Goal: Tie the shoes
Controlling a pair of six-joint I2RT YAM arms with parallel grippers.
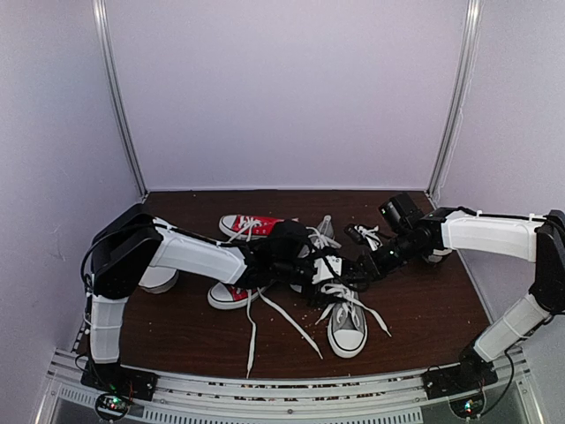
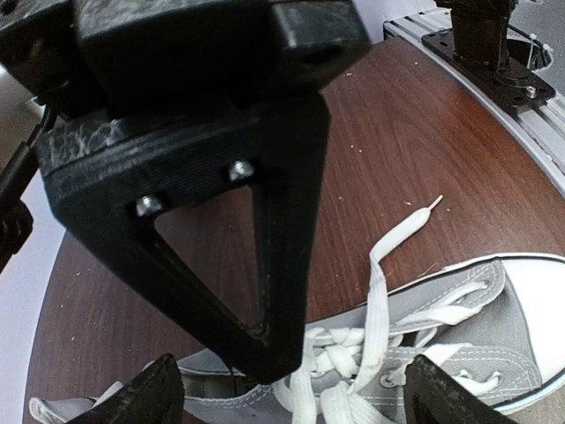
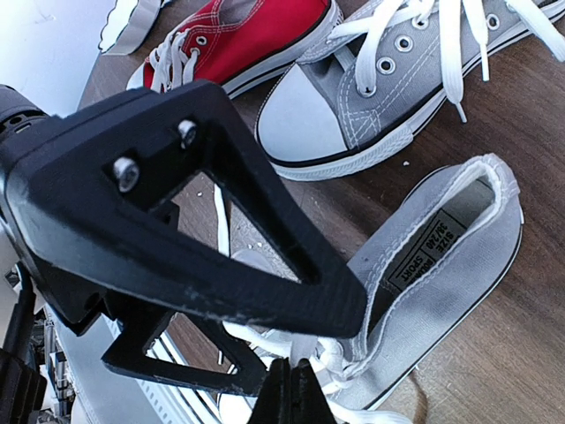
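The front grey shoe (image 1: 347,331) has its white laces crossed and loosely looped over the tongue, one end sticking up (image 2: 388,243). My left gripper is low over those laces in the left wrist view, its fingertips spread apart with lace between or beneath them. My right gripper is shut at the laces beside that shoe's collar (image 3: 468,185); whether any lace is pinched in it is unclear. In the top view both grippers largely hide the back of this shoe.
A second grey shoe (image 3: 300,119) with loose laces stands behind. Red shoes (image 1: 260,223) lie to the left, long laces trailing toward the front edge. A pale round object (image 1: 159,281) sits at the far left. The table (image 1: 424,327) is clear at front right.
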